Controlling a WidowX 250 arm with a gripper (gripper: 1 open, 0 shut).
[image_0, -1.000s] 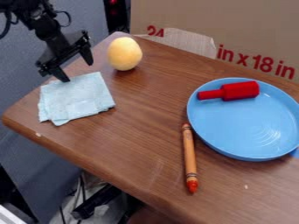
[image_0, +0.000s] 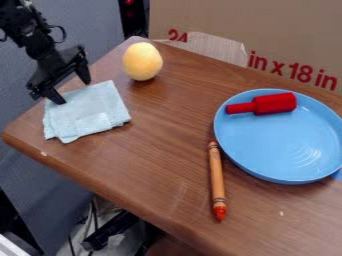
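Observation:
My black gripper (image_0: 70, 88) hangs at the upper left of the camera view, its fingertips just at the top left part of a light blue-white cloth (image_0: 86, 114) lying on the wooden table (image_0: 147, 170). The fingers look spread; whether any of the cloth is between them I cannot tell. A yellow round object (image_0: 142, 62) stands to the right of the gripper, near the back.
On the right a blue plate (image_0: 287, 150) holds a red cylindrical object (image_0: 273, 104). An orange crayon (image_0: 215, 179) lies left of the plate. The table's middle is clear. A cardboard box (image_0: 254, 30) stands behind.
My gripper has shifted slightly left and down toward the cloth. The other things have not moved.

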